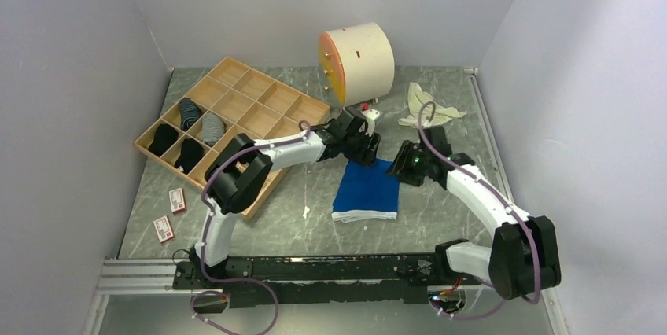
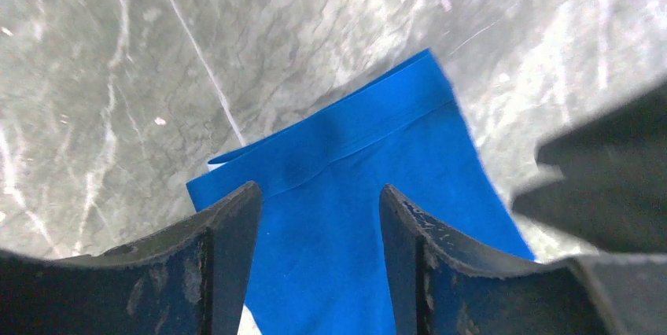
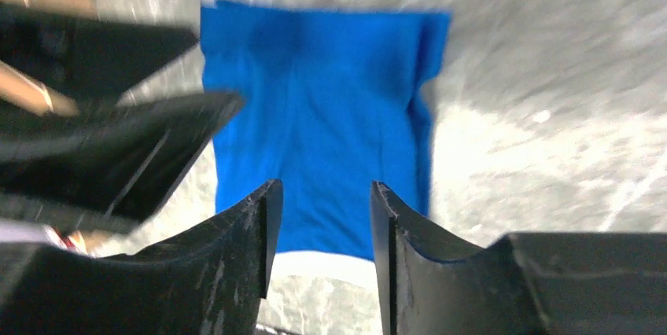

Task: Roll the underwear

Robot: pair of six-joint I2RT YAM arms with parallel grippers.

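Note:
The blue underwear [image 1: 367, 188] lies folded flat in a rough rectangle, its white band along the near edge. In the left wrist view the far edge of the underwear [image 2: 330, 142] is doubled over in a narrow strip. My left gripper [image 1: 368, 163] is over its far left part, fingers parted, and no cloth shows pinched between them. At the far right corner my right gripper [image 1: 405, 182] hovers, also with parted fingers. The right wrist view has the underwear [image 3: 338, 138] beyond the fingertips, with a loose fold along its right side. Neither gripper visibly holds cloth.
A wooden compartment box [image 1: 257, 120] with several rolled garments stands at the left. Behind are a cream drum-shaped cabinet [image 1: 366, 60] and a pale yellow cloth [image 1: 429, 107]. Two small boxes [image 1: 163, 229] lie at far left. Bare table surrounds the underwear's near side.

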